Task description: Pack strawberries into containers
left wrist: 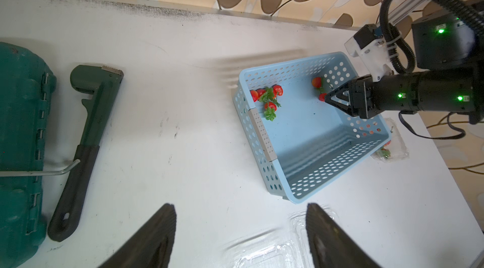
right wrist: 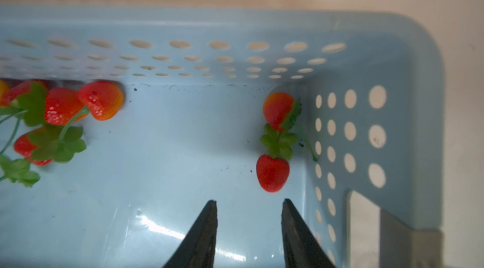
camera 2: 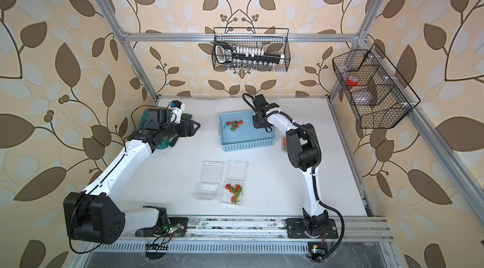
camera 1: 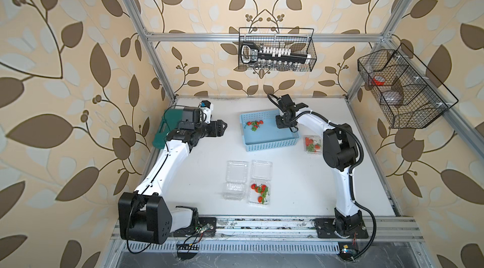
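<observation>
A blue perforated basket (camera 1: 270, 145) holds strawberries in two groups. Several strawberries (right wrist: 100, 99) with green leaves lie at its left end; two strawberries (right wrist: 272, 172) lie near its right wall. Over the basket's right end my right gripper is open, its gap empty, just short of that pair. My left gripper stands open above bare table, left of the basket. In front of the basket, one clear container (camera 1: 259, 193) with its lid raised holds several strawberries; the open container (camera 1: 235, 190) beside it looks empty. A strawberry-filled container (camera 1: 312, 144) sits right of the basket.
A green case (left wrist: 20, 152) and a pipe wrench (left wrist: 90, 142) lie at the table's left. Wire baskets (camera 1: 276, 51) hang on the back wall and the right side. The table's front right is clear.
</observation>
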